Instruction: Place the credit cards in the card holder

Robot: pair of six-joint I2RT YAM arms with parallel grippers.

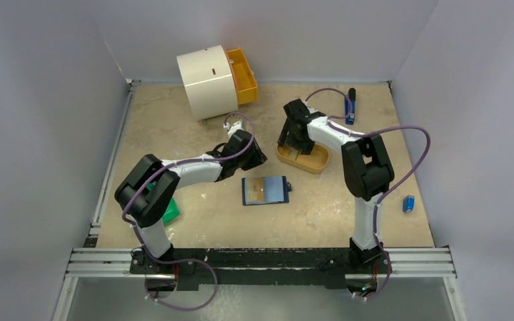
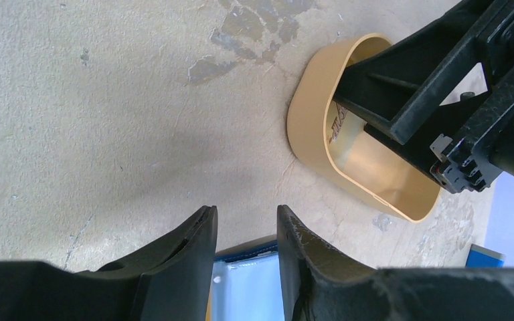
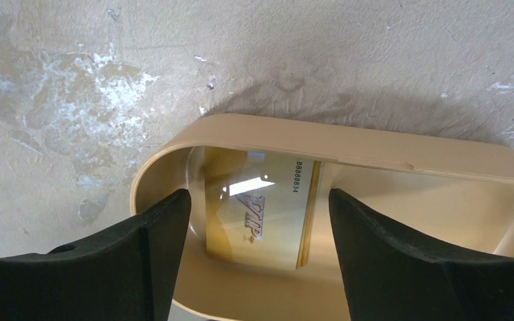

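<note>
Gold and pale cards point(image 3: 261, 231) lie stacked at the left end of a tan tray point(image 3: 368, 144) in the right wrist view. My right gripper is over the tray, fingers apart on either side of the cards, with gaps to both edges. In the top view the dark blue card holder point(image 1: 286, 201) lies flat and open at the front middle; a gold card point(image 1: 255, 190) shows on its left half. My left gripper, fingers parted and empty, hovers behind the holder; part of its clear pocket shows at the lower edge of the left wrist view.
Behind stand a white drum-shaped box point(image 1: 207, 83) and its orange drawer point(image 1: 244, 73). A green container point(image 1: 172, 212) is partly under the left arm. Small blue items point(image 1: 408, 204) lie at the right.
</note>
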